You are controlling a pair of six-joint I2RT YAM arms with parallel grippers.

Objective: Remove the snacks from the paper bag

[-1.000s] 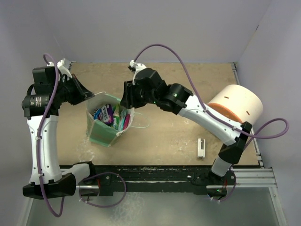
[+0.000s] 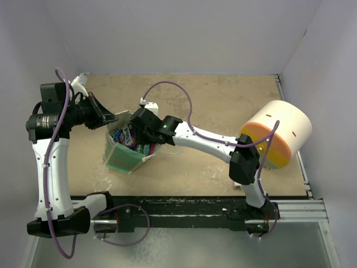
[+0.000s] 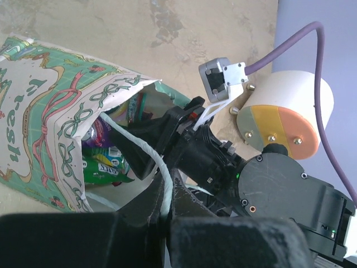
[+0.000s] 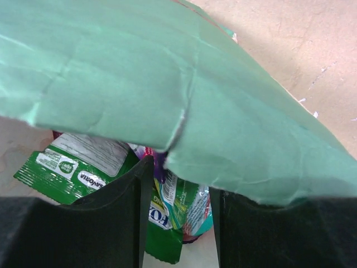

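Observation:
The paper bag (image 2: 120,159) stands open at the left middle of the table, packed with snack packets (image 4: 83,170), green, purple and others. My left gripper (image 2: 111,117) is shut at the bag's left rim; the bag's white handle cord (image 3: 139,145) is held between its fingers. My right gripper (image 2: 139,131) reaches down into the bag, its fingers part open over the packets, with a green packet and purple wrappers showing between and beside them. Whether they touch a packet I cannot tell.
A large cylinder (image 2: 279,128) with a coloured end lies at the table's right. The back and middle of the table (image 2: 223,95) are clear. Walls enclose the table at back and sides.
My right gripper has moved left and down from beside the bag's right rim into the bag. My left gripper has shifted slightly right.

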